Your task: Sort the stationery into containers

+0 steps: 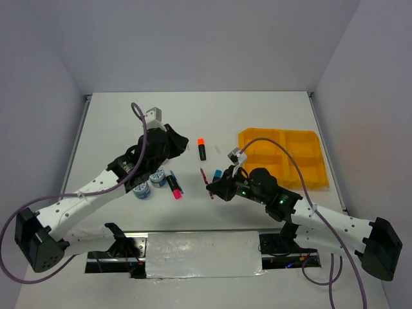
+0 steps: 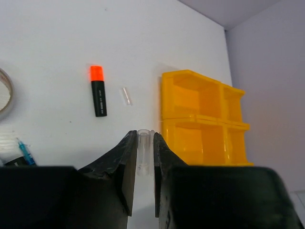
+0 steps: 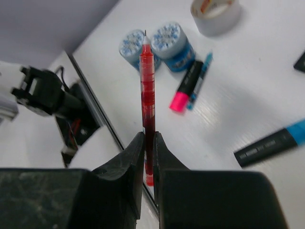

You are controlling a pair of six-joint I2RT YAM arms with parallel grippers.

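Observation:
My left gripper point(image 1: 180, 143) is shut on a small clear tube point(image 2: 143, 155), held above the table left of centre. My right gripper point(image 1: 215, 187) is shut on a red pen point(image 3: 147, 95), upright in the right wrist view and over the table left of the yellow divided organizer point(image 1: 286, 161). An orange-capped marker point(image 1: 201, 149), a pink-capped marker point(image 1: 174, 187), a blue pen point(image 3: 201, 81) and a blue-capped marker point(image 3: 269, 143) lie on the table. A short clear piece point(image 2: 126, 96) lies beside the orange marker.
Two blue-and-white jars point(image 1: 141, 190) and a tape roll point(image 3: 215, 16) stand at the left, partly under the left arm. The back of the table point(image 1: 193, 109) is clear. The organizer occupies the right side.

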